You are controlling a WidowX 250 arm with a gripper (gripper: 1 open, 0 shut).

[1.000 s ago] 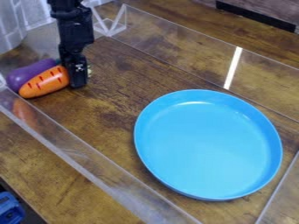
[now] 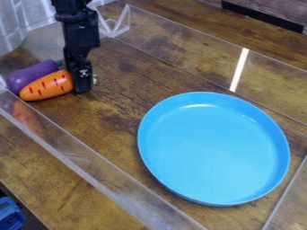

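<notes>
My black gripper (image 2: 79,72) reaches down at the upper left, low beside an orange toy carrot (image 2: 46,87) with dark stripes. A purple toy vegetable (image 2: 27,75) lies behind the carrot. A small pale item partly shows just right of the fingertips. Whether the fingers are open or closed on the carrot is unclear, as they are dark and small.
A large blue plate (image 2: 214,144) takes up the right side of the wooden table (image 2: 144,63). Clear plastic walls border the area. A blue object (image 2: 10,214) sits at the lower left. The table's middle is bare.
The carrot has shifted very slightly. The gripper stays in about the same place.
</notes>
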